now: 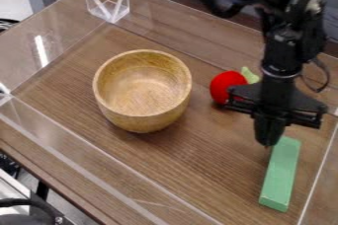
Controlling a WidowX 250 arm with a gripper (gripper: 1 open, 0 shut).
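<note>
The black gripper is at the right of the camera view, low over the table and shut, with nothing seen between its fingers. Just below and right of it lies a flat green bar, lengthwise toward the front. A red round object sits behind and left of the gripper, partly hidden by it. A small light-green item shows just behind the red object.
A large tan bowl stands at the centre-left. A small clear container is at the back left. The wooden table is otherwise bare across the front and left.
</note>
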